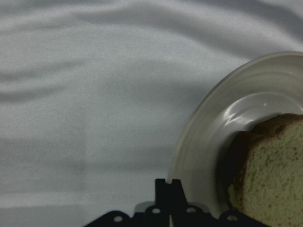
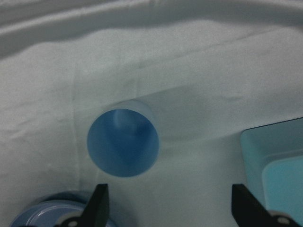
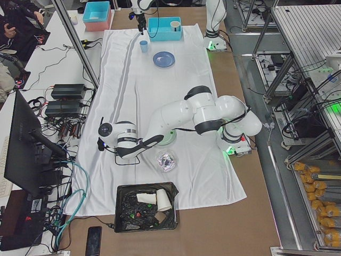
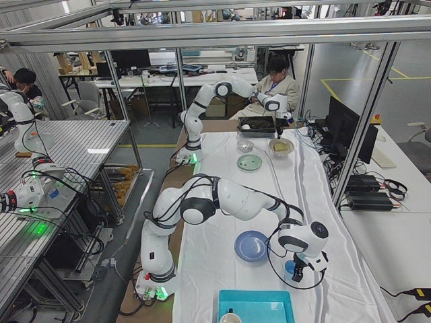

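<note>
In the left wrist view a pale plate (image 1: 203, 137) holds bread (image 1: 270, 175). My left gripper is shut on the plate's left rim, with the rim held between its fingertips. In the right wrist view my right gripper stands open above an upright blue cup (image 2: 123, 142), empty between its fingers. A blue plate (image 2: 42, 217) and a light blue bin (image 2: 279, 184) flank it.
A green plate (image 4: 249, 162), a clear dish (image 4: 244, 146) and a black tray (image 3: 121, 208) of assorted items are near the left arm. The cloth between the two arms is largely clear.
</note>
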